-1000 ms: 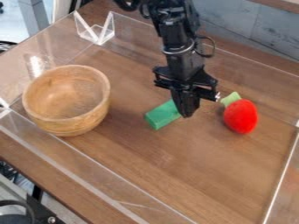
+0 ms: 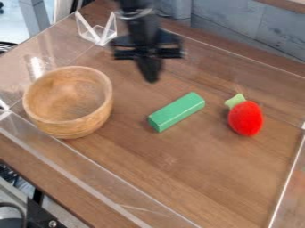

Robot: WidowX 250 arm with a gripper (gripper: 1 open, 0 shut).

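Observation:
The black gripper [image 2: 150, 73] is blurred, hanging over the back left of the wooden table and pointing down, shut with nothing visible between its fingers. Below and right of it a green block [image 2: 177, 112] lies on the table, apart from the gripper. A wooden bowl [image 2: 68, 116] sits at the left. A red strawberry-like object [image 2: 245, 119] with a light green top lies at the right.
Clear plastic walls edge the table [image 2: 191, 178], with a clear angular piece at the back left. The front of the wooden surface is bare.
The gripper has moved up and to the left, away from the green block, which is now fully uncovered in the same place.

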